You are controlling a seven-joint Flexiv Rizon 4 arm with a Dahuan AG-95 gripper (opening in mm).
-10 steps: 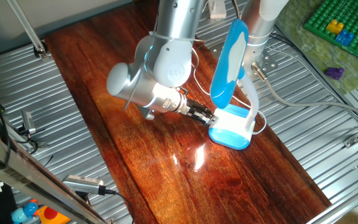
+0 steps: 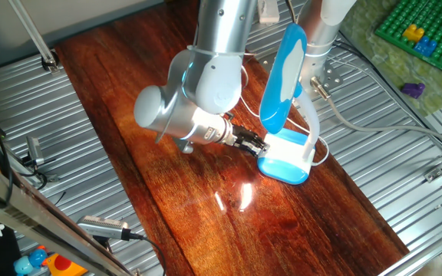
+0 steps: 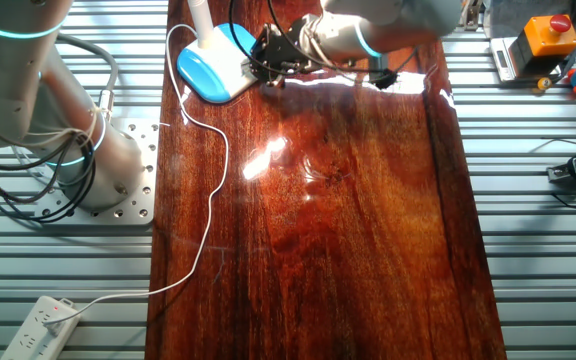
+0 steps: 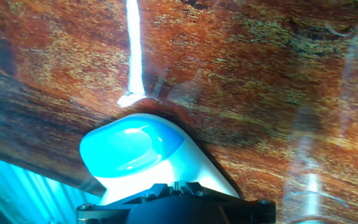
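A blue and white desk lamp stands upright on the wooden board (image 2: 206, 184), its long blue head (image 2: 284, 77) raised above its base (image 2: 285, 170). At the side of that base is my gripper (image 2: 264, 147), its black fingertips at the white part, touching or very close. The second exterior view shows the gripper (image 3: 252, 68) beside the lamp base (image 3: 205, 76) from the other side. In the wrist view the finger tips (image 4: 176, 186) meet over the white of the base (image 4: 132, 149), and nothing shows between them. Their exact contact with the base is hidden.
A white cable (image 3: 220, 190) runs from the lamp across the board to a power strip (image 3: 40, 330). My own arm's metal column (image 3: 88, 165) stands beside the board. The rest of the board is clear. An orange emergency-stop box (image 3: 546, 45) sits off the board.
The arm's wrist and forearm have shifted slightly right in exterior view 1, while the fingertips stay at the lamp base. The lamp has not visibly moved.
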